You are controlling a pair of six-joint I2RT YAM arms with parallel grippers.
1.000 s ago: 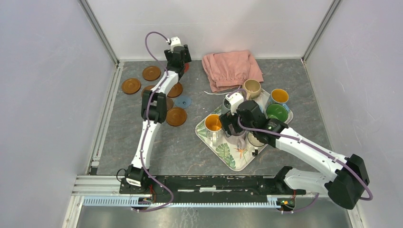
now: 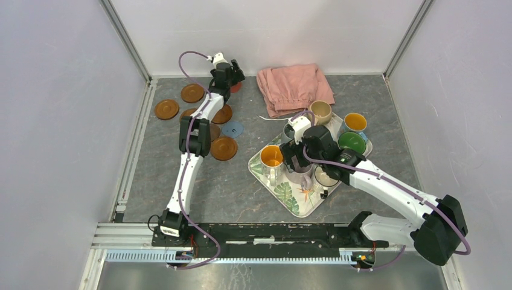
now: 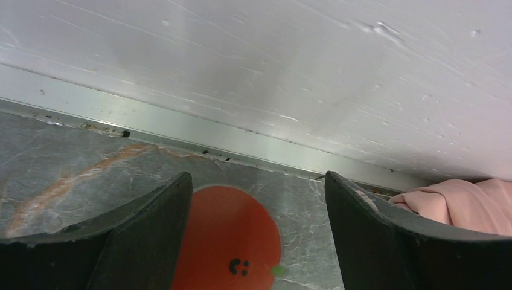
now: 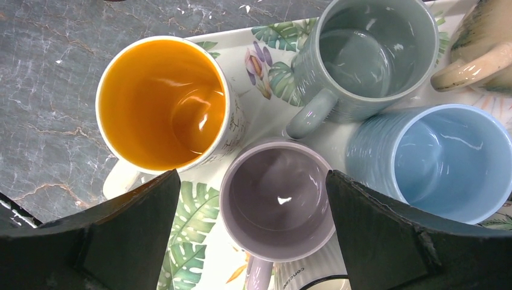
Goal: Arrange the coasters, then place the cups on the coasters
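A red coaster (image 3: 226,235) lies on the table near the back wall, between the spread fingers of my left gripper in its wrist view. That gripper is open, with nothing held. On the floral tray (image 2: 297,208) at the right stand several cups. In the right wrist view a mauve cup (image 4: 276,202) is below my right gripper, which is open with a finger to either side of it. Whether the fingers touch the cup cannot be told. Close by are an orange-lined cup (image 4: 166,103), a grey-green cup (image 4: 368,54) and a light-blue cup (image 4: 447,163).
Several brown coasters (image 2: 224,148) and a blue coaster (image 2: 232,129) lie on the left half of the table. A folded pink cloth (image 2: 296,87) rests at the back. A green cup (image 2: 352,142) stands at the tray's right. The front middle of the table is clear.
My left gripper has tilted and shifted slightly at the back wall, near the red coaster. The right gripper has moved very slightly over the tray. Cups and coasters look unmoved.
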